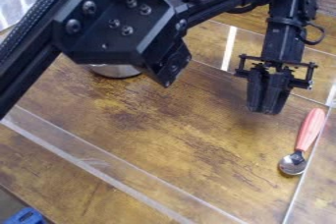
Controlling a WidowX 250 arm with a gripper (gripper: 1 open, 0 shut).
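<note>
The black robot arm reaches in from the top left, and its gripper (pixel 273 92) points down over the wooden table at the right. On the table just below and right of it lies a spoon with a red handle (pixel 311 128) and a steel bowl end (pixel 292 165). The gripper is apart from the spoon; I cannot tell how far its fingers are parted.
A round metal container (pixel 113 70) sits behind the arm at the left, partly hidden. The middle and lower left of the wooden table (pixel 144 149) are clear. A blue object (pixel 22 216) shows at the bottom left corner.
</note>
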